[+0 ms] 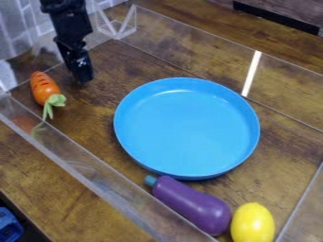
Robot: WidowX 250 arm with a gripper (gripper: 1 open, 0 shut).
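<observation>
My black gripper [78, 66] hangs at the upper left, its open fingers low over the wooden surface, just behind and right of an orange carrot with green top [47, 93]. A large blue plate [187, 128] lies in the middle right. A purple eggplant [190, 203] and a yellow lemon [252, 223] lie at the lower right.
Clear plastic walls [89, 175] border the wooden work area on several sides. The wood above the plate and between the carrot and plate is bare. A white strip [252, 74] is at the upper right.
</observation>
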